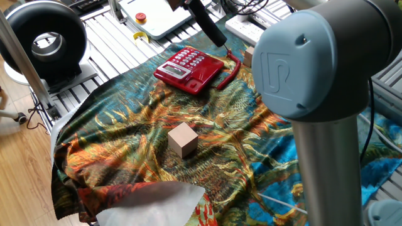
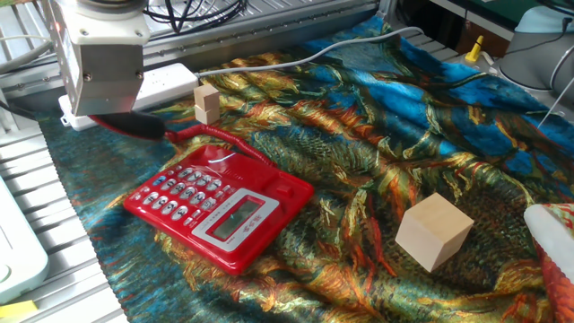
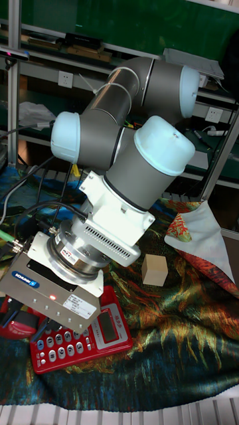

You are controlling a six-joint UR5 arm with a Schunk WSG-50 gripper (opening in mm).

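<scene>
The red desk phone (image 2: 220,202) lies on the patterned cloth, its keypad and small display facing up and its cradle empty. Its dark handset (image 1: 209,25) is off the base, tilted in the air beyond the phone in exterior view 1. From the handset's lower end, the red coiled cord (image 1: 230,73) runs back to the phone. My gripper (image 3: 26,327) is shut on the handset; in exterior view 3 the dark fingers (image 3: 44,331) stand around its red part. In exterior view 2 the gripper body hides part of the handset, and the fingertips cannot be made out.
A large wooden cube (image 1: 183,139) sits on the wrinkled cloth, well clear of the phone. Small wooden blocks (image 2: 207,104) stand near the white power strip (image 2: 148,92). A folded cloth corner (image 1: 154,204) shows its white underside. Open cloth lies between phone and cube.
</scene>
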